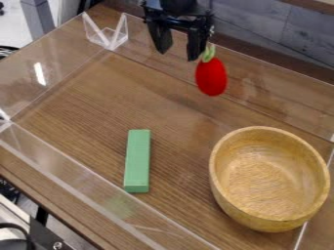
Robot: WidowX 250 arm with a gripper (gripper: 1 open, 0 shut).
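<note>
My black gripper (181, 41) is over the back middle of the wooden table (78, 117), its fingers pointing down and open. Just right of and below it is a red object with a green top (212, 76), like a strawberry or radish toy; whether the fingers touch it I cannot tell. A green bar (137, 161) lies at the front middle, and a large yellow bowl (268, 200) stands at the front right.
A clear plastic object (107, 29) sits at the back left. A wall or ledge runs along the back right. The left of the table is otherwise clear.
</note>
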